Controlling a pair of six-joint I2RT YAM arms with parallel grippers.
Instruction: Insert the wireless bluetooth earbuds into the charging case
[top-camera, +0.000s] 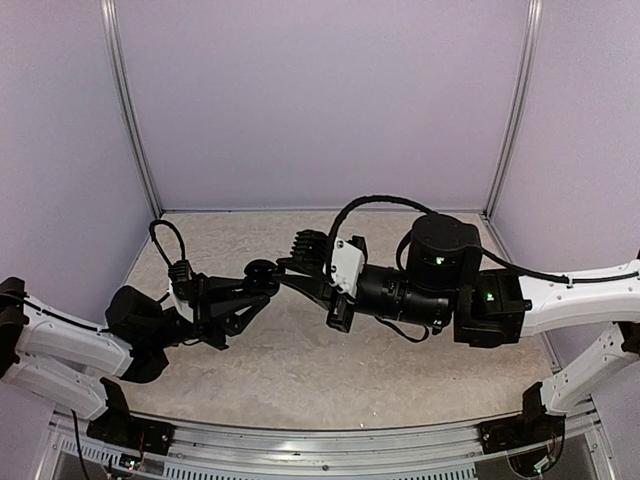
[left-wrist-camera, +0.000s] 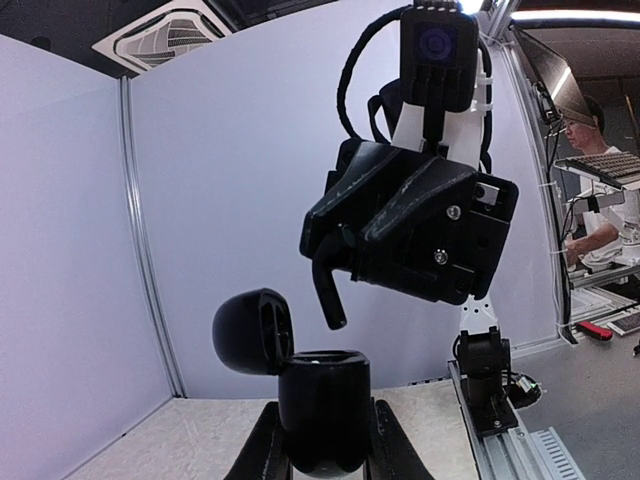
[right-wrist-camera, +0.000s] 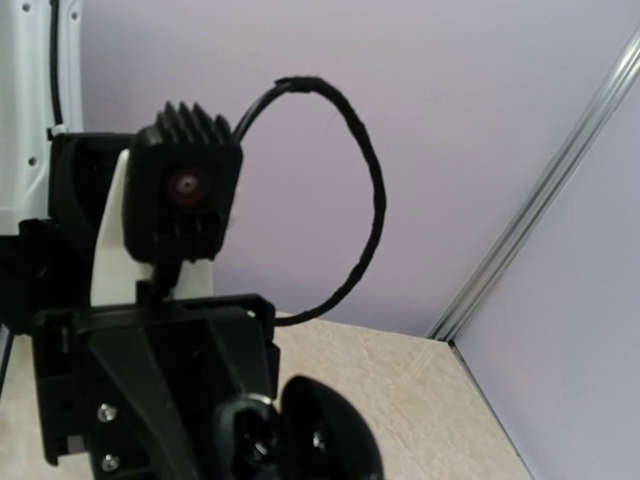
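Observation:
In the left wrist view, the black charging case (left-wrist-camera: 325, 405) stands upright, clasped by my left gripper, with its lid (left-wrist-camera: 252, 332) swung open to the left. Above it is my right gripper, from which the dark stem of an earbud (left-wrist-camera: 328, 288) points down, clear of the case. From the top, my right gripper (top-camera: 284, 270) and the case (top-camera: 262, 272) in my left gripper (top-camera: 258, 292) nearly meet. The right wrist view shows the open case (right-wrist-camera: 255, 435) at the bottom; my right fingers and the earbud are out of that frame.
The beige table (top-camera: 330, 370) is bare beneath both arms. Pale walls enclose the back (top-camera: 330, 110) and sides. A metal rail (top-camera: 320, 445) runs along the front edge. A looped cable (right-wrist-camera: 370, 190) stands out from the left arm.

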